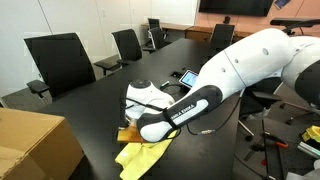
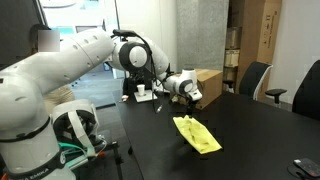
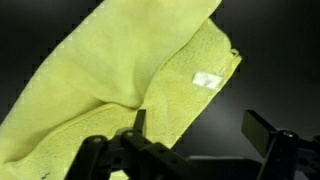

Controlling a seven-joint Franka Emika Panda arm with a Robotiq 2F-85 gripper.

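A yellow cloth [image 1: 140, 160] lies rumpled on the dark table; in exterior view 2 the cloth [image 2: 198, 135] is spread with its upper end toward the arm. From the wrist view, the cloth [image 3: 95, 80] fills the left and middle, with a fold across it and a small white tag [image 3: 207, 80] near one edge. My gripper is part open, its fingers apart at the bottom of that view. Between and beyond them show the cloth's edge and bare table, with nothing gripped. In exterior view 1 the gripper [image 1: 127, 136] is at the cloth's far edge, its fingertips unclear.
A cardboard box [image 1: 35, 145] stands at the near left of the table. Black chairs [image 1: 60, 62] line the far side, and a tablet-like device [image 1: 189, 78] lies farther back. Dark table around the cloth is clear.
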